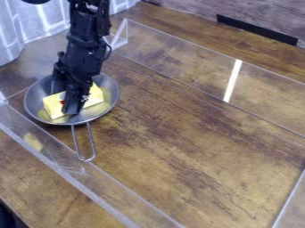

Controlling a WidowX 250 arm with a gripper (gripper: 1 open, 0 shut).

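Observation:
A grey metal pan (99,109) with a long wire handle (85,157) sits at the left of the wooden surface. A pale yellow block (53,106) lies inside it. My black gripper (70,107) reaches down from above into the pan, over the block. Its fingers are at the block, with a small bit of red beside them; the arm hides part of both, and whether the fingers grip the block is hard to see.
Clear plastic walls (179,71) edge the wooden surface (191,151) at the back and front left. The middle and right of the surface are free. A white curtain-like shape stands at the back left.

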